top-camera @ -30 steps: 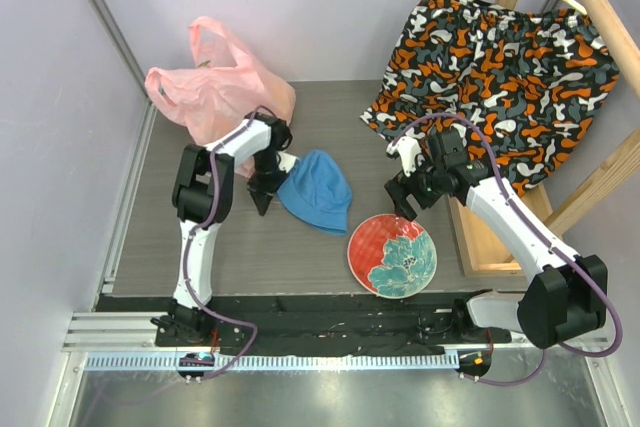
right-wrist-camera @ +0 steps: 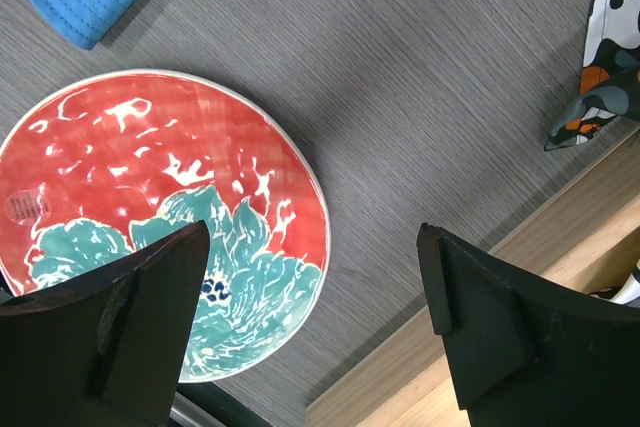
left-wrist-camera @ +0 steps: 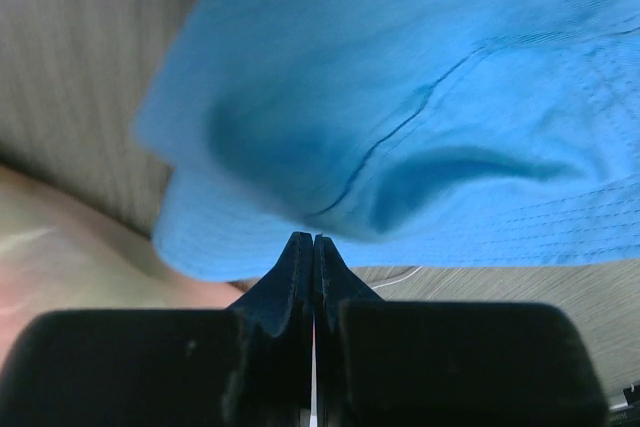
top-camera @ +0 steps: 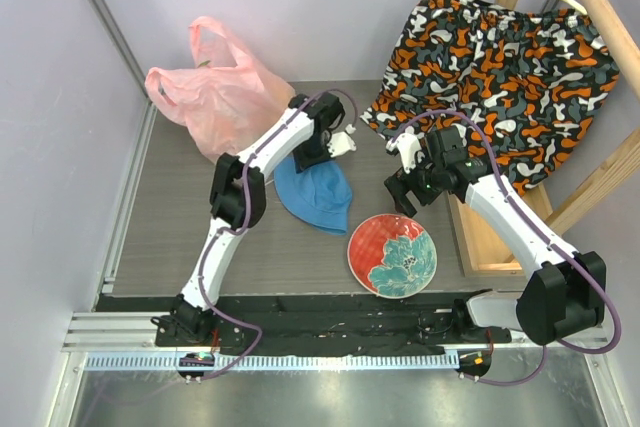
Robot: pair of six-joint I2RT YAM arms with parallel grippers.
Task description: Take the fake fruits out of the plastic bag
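Note:
The pink plastic bag (top-camera: 222, 97) stands upright at the back left of the table, its handles up. Something green shows faintly through its opening, too little to make out as a fruit. My left gripper (top-camera: 303, 161) is over the upper part of the blue cloth hat (top-camera: 318, 201), just right of the bag. In the left wrist view its fingertips (left-wrist-camera: 300, 252) meet with nothing visible between them; the bag's side (left-wrist-camera: 90, 257) lies to their left. Above the table near the plate, my right gripper (top-camera: 402, 197) stands open and empty.
A round red and teal plate (top-camera: 393, 256) lies at the front centre. On the right, camouflage cloth (top-camera: 500, 72) hangs over a wooden box (top-camera: 485, 242). Bare table (top-camera: 165, 227) is left of the hat.
My left arm has swung right and away from the front, from beside the bag's lower side to above the hat. The bag, hat, plate and right arm look unchanged.

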